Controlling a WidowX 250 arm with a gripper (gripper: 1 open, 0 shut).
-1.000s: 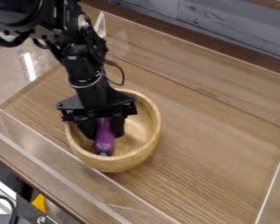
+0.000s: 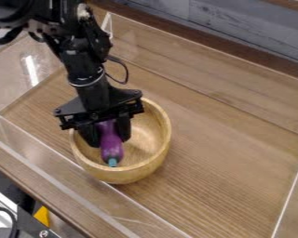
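Observation:
A tan round bowl (image 2: 149, 147) stands on the wooden table, near its left front. In it lies a purple toy (image 2: 111, 147) with a teal tip pointing toward the front. The black gripper (image 2: 101, 125) reaches down from the upper left over the bowl, its fingers spread around the purple toy's upper end. Whether they grip it cannot be told, as the gripper hides that part.
The wooden tabletop (image 2: 233, 149) is bare to the right and behind. A grey wall runs along the back right. A yellow object (image 2: 42, 214) and dark cables sit off the table's front left edge.
The gripper has shifted slightly left and its fingers appear spread wider. The purple toy has moved slightly within the bowl.

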